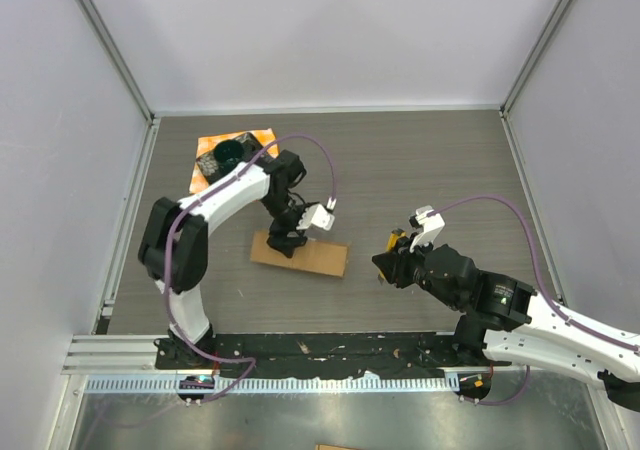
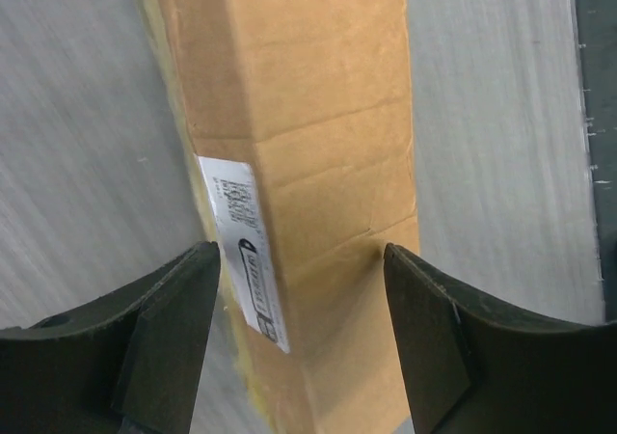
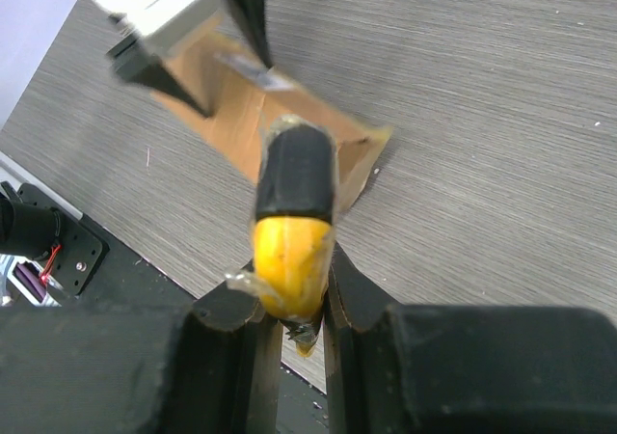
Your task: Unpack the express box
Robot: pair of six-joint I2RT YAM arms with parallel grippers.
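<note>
In the top view the brown cardboard box [image 1: 305, 257] sits left of the table's middle. My left gripper [image 1: 290, 242] is over its left part. The left wrist view shows the box [image 2: 328, 145] with a white label [image 2: 241, 231] between the spread fingers; whether they press on its sides is not clear. My right gripper is shut on a yellow-and-black tool [image 3: 292, 251], which looks like a cutter. The cutter [image 1: 394, 240] is held right of the box, apart from it in the top view.
At the back left lies an orange-and-white patterned cloth [image 1: 262, 136] with a dark item [image 1: 229, 152] on it. The table [image 1: 420, 160] is otherwise clear at the back and right. A dark rail [image 1: 310, 355] runs along the front edge.
</note>
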